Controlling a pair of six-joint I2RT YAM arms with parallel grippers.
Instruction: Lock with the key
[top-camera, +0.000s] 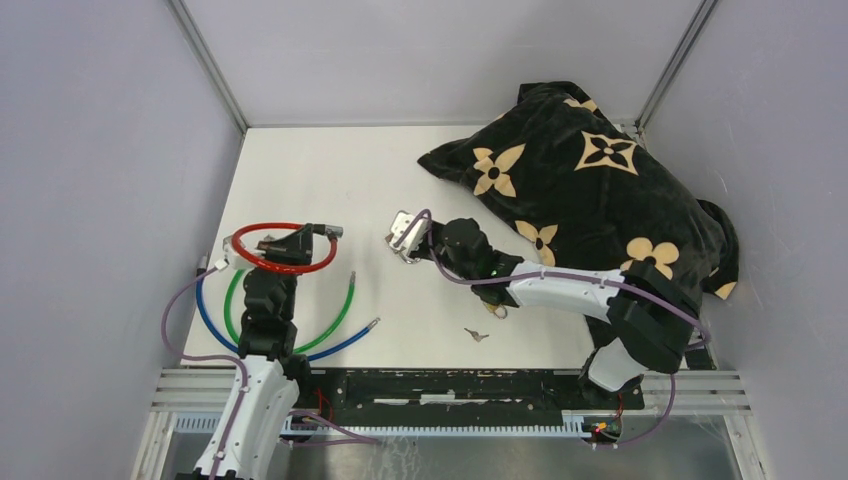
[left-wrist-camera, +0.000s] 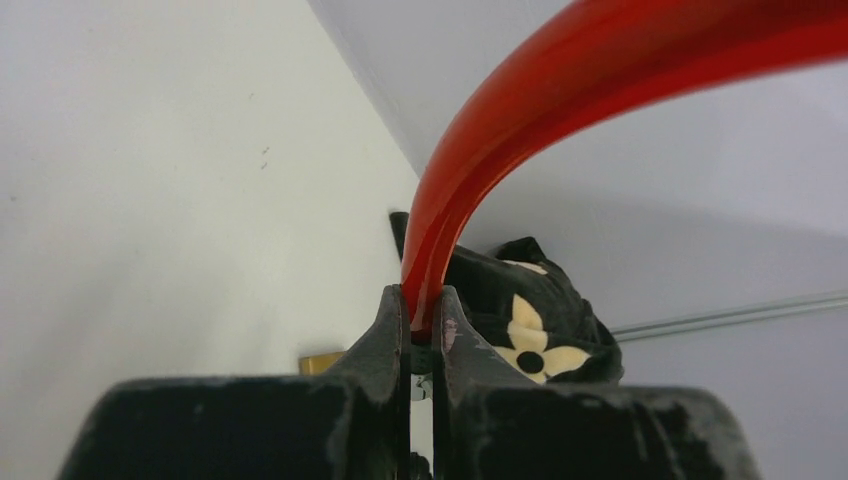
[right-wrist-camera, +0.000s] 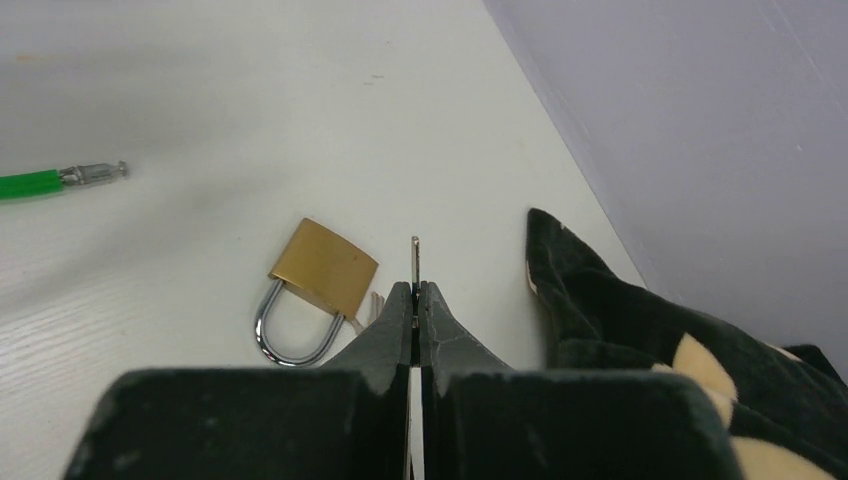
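In the left wrist view my left gripper is shut on a red cable lock (left-wrist-camera: 480, 130), its loop curving up and away. The top view shows that lock's loop (top-camera: 316, 262) above the left side of the table, with a metal end piece (top-camera: 328, 231) on its right. My right gripper is shut, and a thin metal piece that looks like a key (right-wrist-camera: 415, 258) stands up edge-on between its fingertips. It hangs over the middle of the table, right of the red lock and apart from it.
A brass padlock (right-wrist-camera: 328, 268) lies just beyond my right gripper, with small silver pieces (right-wrist-camera: 376, 304) beside it. Small keys (top-camera: 476, 335) lie near the front. Green (top-camera: 340, 315) and blue (top-camera: 345, 342) cables lie at left; a black patterned cloth (top-camera: 600, 200) fills the right.
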